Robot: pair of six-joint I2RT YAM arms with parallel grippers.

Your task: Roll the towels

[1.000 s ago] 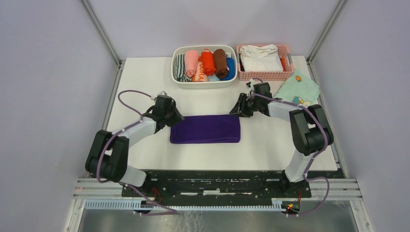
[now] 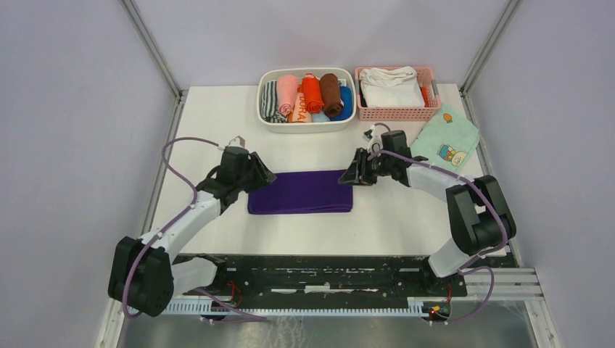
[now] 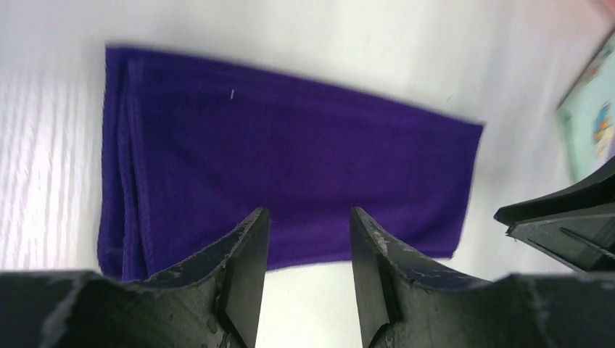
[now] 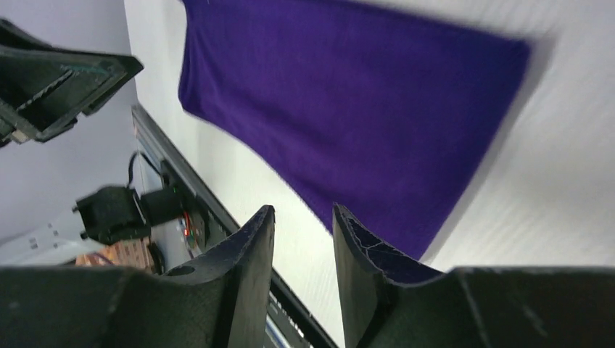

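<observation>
A purple towel (image 2: 299, 196) lies folded as a long flat rectangle on the white table (image 2: 304, 235); its left edge shows doubled layers in the left wrist view. My left gripper (image 2: 267, 176) hovers over its left end, fingers apart, with nothing between them in the left wrist view (image 3: 310, 214). My right gripper (image 2: 351, 178) hovers at the towel's upper right corner, fingers apart and empty in the right wrist view (image 4: 303, 210).
Behind stand a white bin (image 2: 261, 123) of rolled towels and a pink basket (image 2: 395, 114) with white cloths. A mint towel (image 2: 442, 133) lies at the right. The front and left table areas are clear.
The right gripper has moved leftward over the towel since about a second ago. The towel sits slightly further left than one second ago.
</observation>
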